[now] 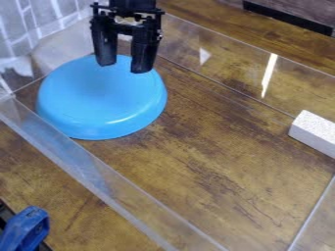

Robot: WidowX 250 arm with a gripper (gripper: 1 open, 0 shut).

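My black gripper (125, 51) hangs at the top centre of the camera view, over the back part of a round blue disc (100, 106). Its two dark fingers point down and stand apart, and I make out nothing between them. Whether the fingertips touch the disc I cannot tell.
A white block (314, 131) sits at the right edge of the wooden floor (216, 162). Clear panels edge the area, and a blue object (22, 231) lies at the bottom left outside the near panel. The middle and right of the floor are otherwise clear.
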